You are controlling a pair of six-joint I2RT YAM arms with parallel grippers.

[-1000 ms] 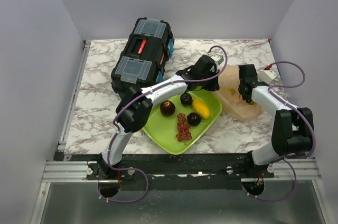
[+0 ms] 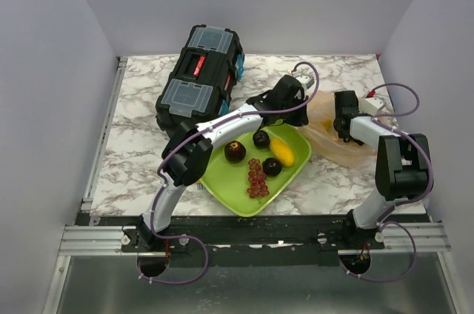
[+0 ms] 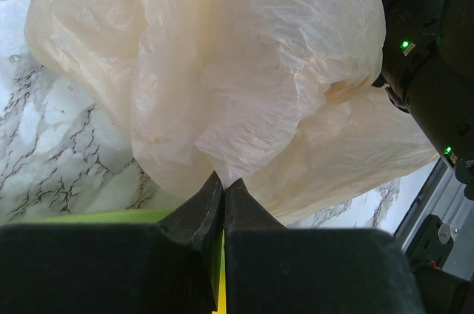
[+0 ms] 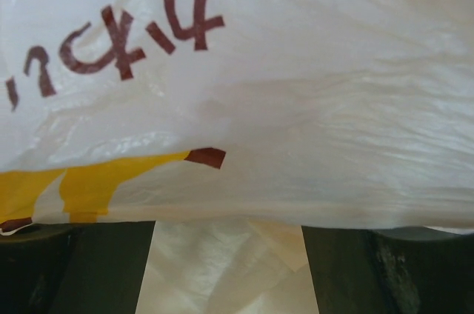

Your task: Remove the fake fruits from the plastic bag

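The pale, translucent plastic bag (image 2: 341,152) lies crumpled at the right of the table, right of the green tray. My left gripper (image 2: 301,121) is shut at the bag's left edge; in the left wrist view a pointed fold of the bag (image 3: 229,136) runs down between its fingertips. Over at the bag, my right gripper stands open, with bag film filling the view beyond and behind its fingers (image 4: 100,269). No fruit shows between those fingers. Yellow patches on the bag are print in the right wrist view; any fruit inside is hidden.
The green tray (image 2: 220,184) holds red grapes (image 2: 256,179), a yellow fruit (image 2: 282,152) and dark round fruits, among them one (image 2: 235,152) at its left. A black toolbox (image 2: 198,77) stands back left. Bare marble lies left and in front of the bag.
My right arm has shifted slightly left in the top view, its gripper staying over the bag. The left arm and the tray's fruits have not visibly moved.
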